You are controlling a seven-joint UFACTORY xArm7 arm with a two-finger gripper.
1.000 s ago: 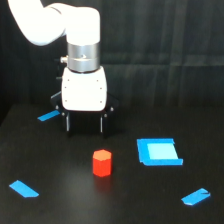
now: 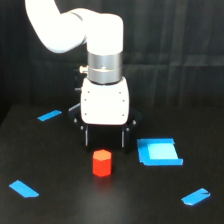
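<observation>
A small red block (image 2: 102,164) rests on the dark table near the middle of the camera view. My gripper (image 2: 105,140) hangs just above and apparently behind it, pointing down. Its dark fingers stand wide apart, one toward each side, so it is open with nothing between them. The fingertips blend into the dark background, and their exact height over the table is hard to tell. To the right of the block lies a pale square (image 2: 161,151) bordered by blue tape (image 2: 142,153).
Strips of blue tape lie on the table: one at the back left (image 2: 50,115), one at the front left (image 2: 23,188) and one at the front right (image 2: 196,197). A dark curtain (image 2: 175,60) hangs behind. The table around the block looks clear.
My gripper has moved to the right and a little lower in the view, from left of the block to nearly in line with it. The block has not moved.
</observation>
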